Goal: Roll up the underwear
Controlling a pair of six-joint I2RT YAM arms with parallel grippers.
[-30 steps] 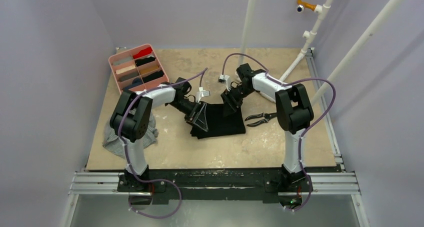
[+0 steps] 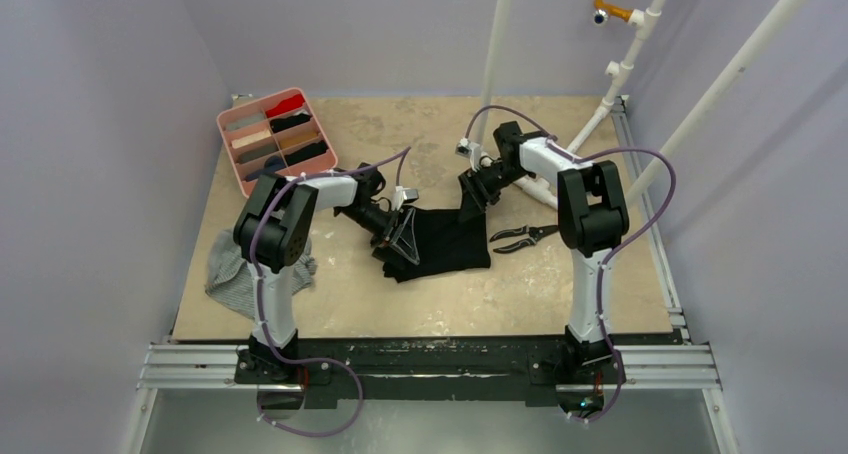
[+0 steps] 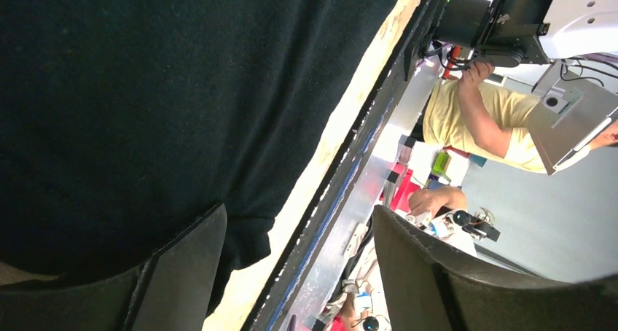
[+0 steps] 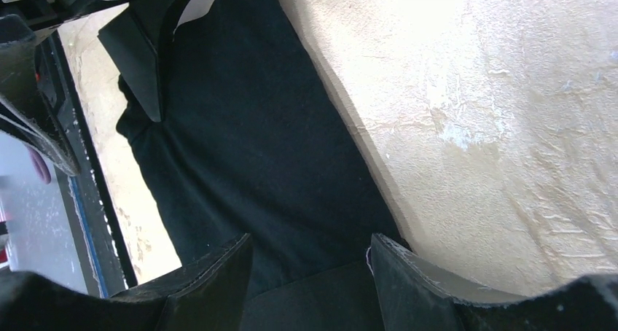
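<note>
The black underwear [image 2: 450,249] lies spread flat in the middle of the table, its left end rumpled. My left gripper [image 2: 398,242] is low over that left end; in the left wrist view its two fingertips [image 3: 299,225] stand apart above the cloth. My right gripper [image 2: 475,199] is at the cloth's back right corner; in the right wrist view its fingertips [image 4: 310,247] are apart, down on the cloth [image 4: 248,149] by its edge. I cannot tell whether cloth lies between them. Both grippers stand open.
A pink divided box [image 2: 225,134] of folded cloths is at the back left, a striped cloth [image 2: 245,284] at the front left. Black shears [image 2: 515,239] lie right of the underwear. White pipes stand at the back right. The front table is otherwise clear.
My right arm and gripper have moved right and slightly back toward the cloth's back right corner. The left gripper has barely moved.
</note>
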